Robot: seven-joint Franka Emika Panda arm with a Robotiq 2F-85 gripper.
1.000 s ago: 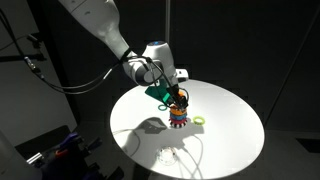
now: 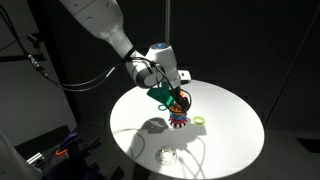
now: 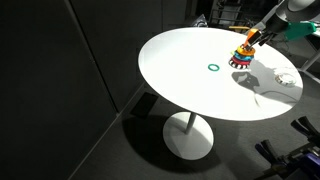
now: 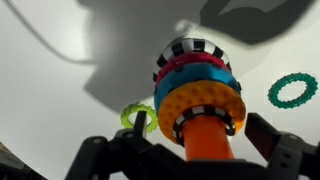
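Observation:
A stacking-ring toy (image 4: 192,90) stands on the round white table, with black-and-white, red, blue and orange rings around an orange post (image 4: 207,138). My gripper is open over the toy, one finger on each side of the post's top in the wrist view. I cannot tell whether the fingers touch it. In exterior view 1 the toy (image 2: 178,122) is partly hidden behind the gripper. A lime-green ring (image 4: 151,120) and a teal ring (image 4: 307,91) lie apart on the table, on opposite sides of the toy.
A pale ring-shaped object (image 2: 167,155) lies near the edge of the table (image 2: 225,150) in exterior view 1. Much of the white tabletop is bare. A cable runs loosely along the arm.
Only a slight shift of the gripper around the toy's top shows. The toy and the loose rings stay where they were.

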